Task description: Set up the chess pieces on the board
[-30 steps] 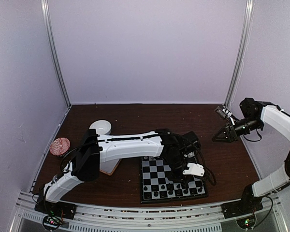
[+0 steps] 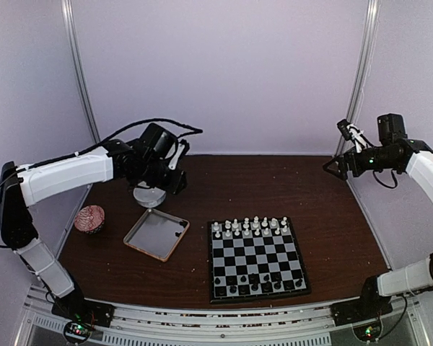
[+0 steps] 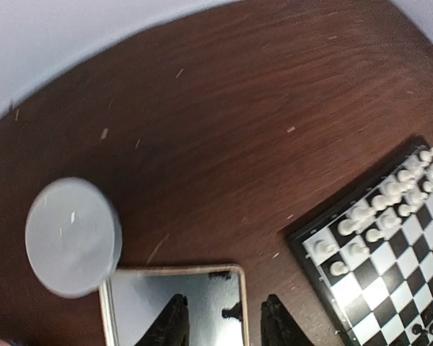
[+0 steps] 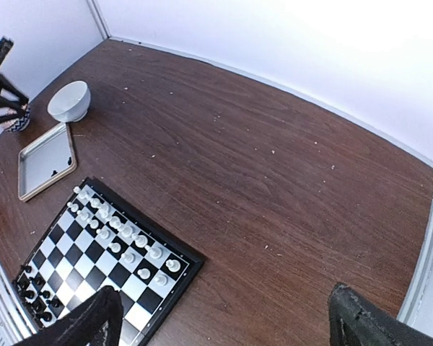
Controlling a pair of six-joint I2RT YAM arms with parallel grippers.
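Observation:
The chessboard (image 2: 255, 256) lies at the front centre, white pieces (image 4: 128, 231) in rows along its far edge and black pieces (image 2: 267, 287) along its near edge. The tray (image 2: 141, 233) left of it holds a few dark pieces (image 3: 231, 312) at its right side. My left gripper is raised over the tray and bowl area, open and empty. My right gripper (image 2: 333, 168) is raised at the right, open, with nothing between its fingers.
A white bowl (image 4: 70, 101) stands behind the tray, and a red-patterned object (image 2: 89, 216) sits at the far left. The back and right of the table are clear.
My left arm has moved from over the board up and left, uncovering board and tray. My right arm has risen slightly.

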